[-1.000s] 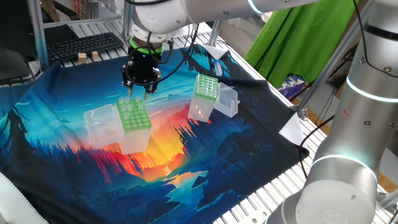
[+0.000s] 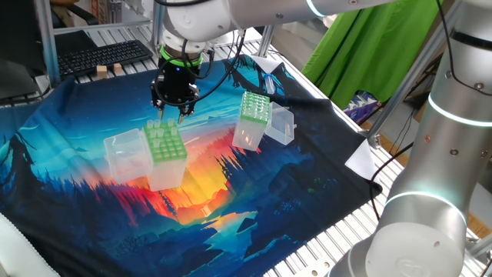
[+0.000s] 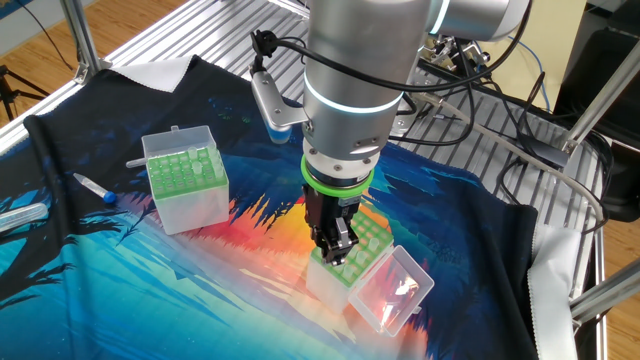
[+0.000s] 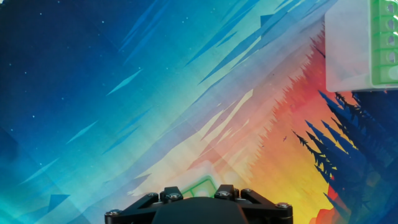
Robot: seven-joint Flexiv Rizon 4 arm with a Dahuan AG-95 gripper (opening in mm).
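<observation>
My gripper [image 2: 171,118] points down just behind the left-hand tip box [image 2: 165,158] as exterior view 1 shows it, its fingertips apart with nothing visible between them. That box is a clear base with a green rack on top; several translucent tips [image 2: 157,129] stick up from it. Its clear lid [image 2: 127,154] hangs open on one side. In exterior view 2 the black fingers [image 3: 330,240] overlap the rack, so the height gap is unclear. A second tip box [image 2: 252,123] with a green rack stands apart, its lid [image 2: 280,123] open too. In the wrist view, a green rack corner [image 4: 200,185] peeks out beyond the fingers.
A printed landscape cloth [image 2: 254,208] covers the table, with open room between and in front of the boxes. A pen [image 3: 95,188] lies beside the second box. A keyboard [image 2: 104,56] and small wooden blocks [image 2: 101,71] sit at the back left.
</observation>
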